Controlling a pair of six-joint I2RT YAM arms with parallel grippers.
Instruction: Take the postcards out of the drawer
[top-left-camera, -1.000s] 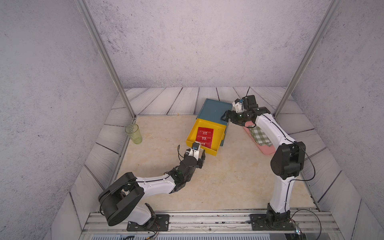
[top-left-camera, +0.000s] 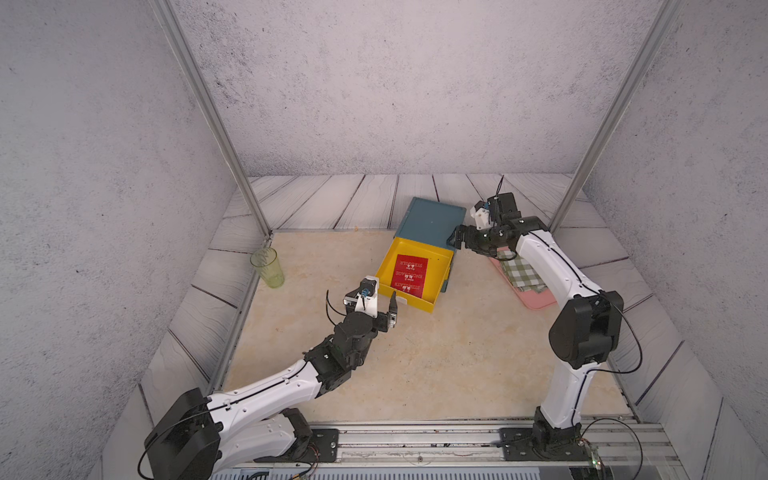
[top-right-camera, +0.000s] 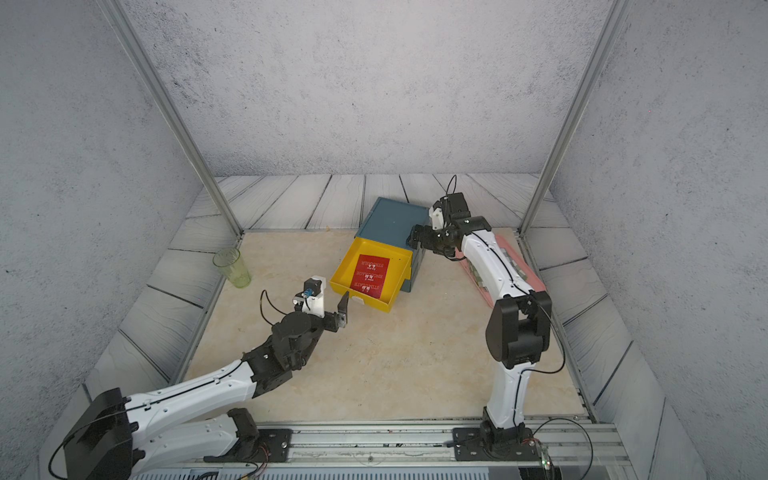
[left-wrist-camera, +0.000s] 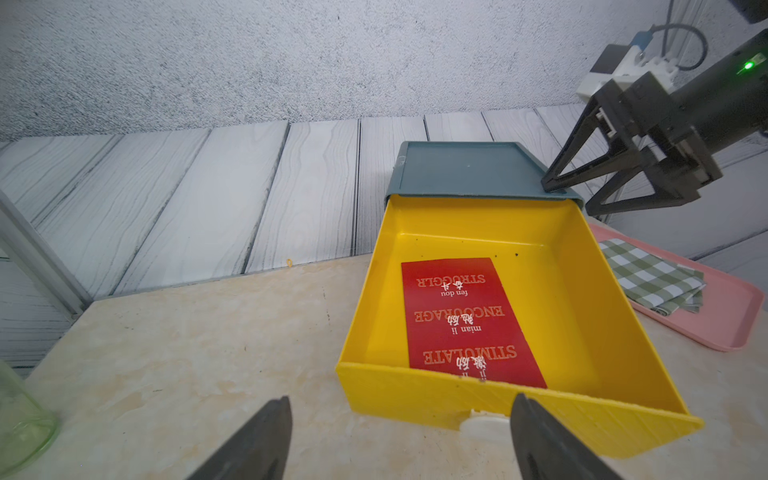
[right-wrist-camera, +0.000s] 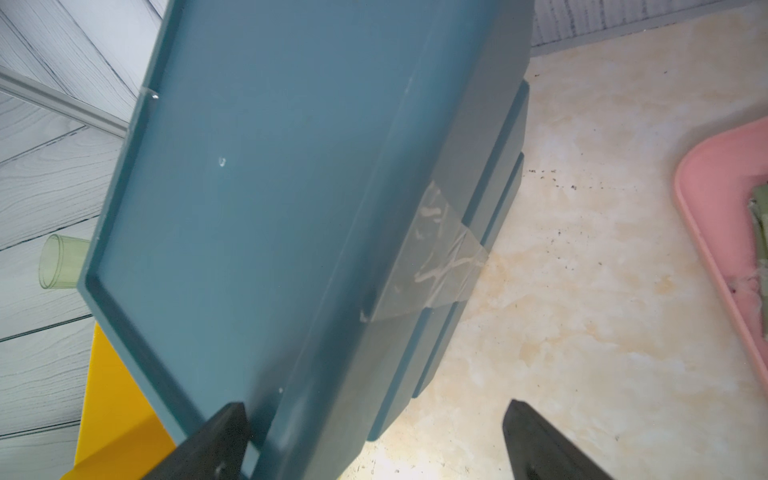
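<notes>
The yellow drawer (top-left-camera: 438, 276) is pulled out of the blue-grey box (top-left-camera: 428, 216), with red postcards (top-left-camera: 409, 274) lying flat inside. My left gripper (top-left-camera: 373, 308) is open in front of the drawer, apart from its white handle (left-wrist-camera: 485, 428), with nothing between its fingers. My right gripper (top-left-camera: 457, 237) is at the box's top right corner, its fingertips astride or beside that edge in the right wrist view; it is open.
A pink tray (top-left-camera: 532, 300) with a checked cloth (left-wrist-camera: 652, 276) lies to the right of the box. A green glass (top-left-camera: 268, 268) stands at the far left. The front and left of the table are otherwise clear.
My left gripper has moved left and a little up, away from the drawer handle. My right gripper has shifted slightly right. The drawer and postcards look almost unmoved.
</notes>
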